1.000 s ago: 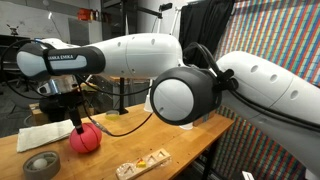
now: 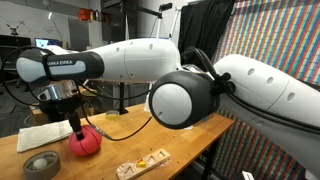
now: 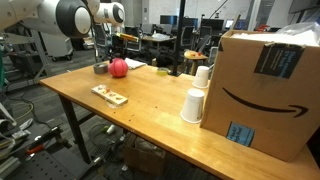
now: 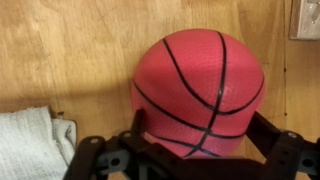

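A red ball (image 4: 205, 85) with black seams like a small basketball rests on the wooden table, below my gripper. My dark fingertips stand wide apart, one at each lower side of the ball in the wrist view. Whether they press on it does not show. From the side, the gripper (image 2: 76, 122) points down at the upper left part of the ball (image 2: 86, 141). In the far exterior view the ball (image 3: 119, 68) is at the table's far left end.
A grey tape roll (image 2: 41, 165) sits left of the ball, and a white cloth (image 2: 44, 137) lies behind it. A pale wooden block (image 2: 143, 164) is to the right. A large cardboard box (image 3: 262, 95) and white cups (image 3: 192, 105) stand at the table's other end.
The arm's end has come down slightly toward the ball over the last second. Ball, tape roll, cloth and block look unmoved.
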